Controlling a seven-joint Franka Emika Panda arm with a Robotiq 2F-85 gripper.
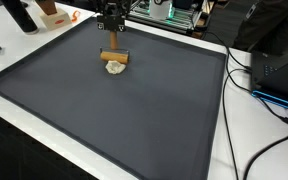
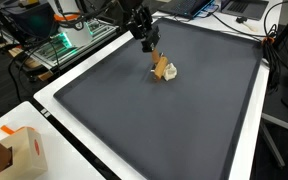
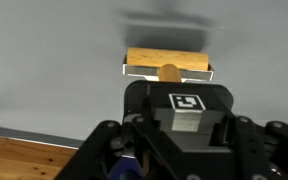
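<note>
A wooden roller [image 3: 167, 58] in a metal frame has a short wooden handle [image 3: 169, 73], and my gripper is shut on that handle. The gripper [image 1: 112, 28] points down near the far edge of the dark board, with the roller [image 1: 114, 57] below it, at or close to the surface. A small cream-coloured lump [image 1: 115, 67], perhaps dough, lies right against the roller's near side. From the other side, the lump [image 2: 170, 73] shows beside the roller [image 2: 160, 68]. I cannot make out the lump in the wrist view.
Most of the dark board [image 1: 134, 110] is clear. A wooden block with an orange item [image 1: 54, 17] stands beyond its far left corner. Cables [image 1: 227, 110] and a black device [image 1: 281, 82] lie at the right.
</note>
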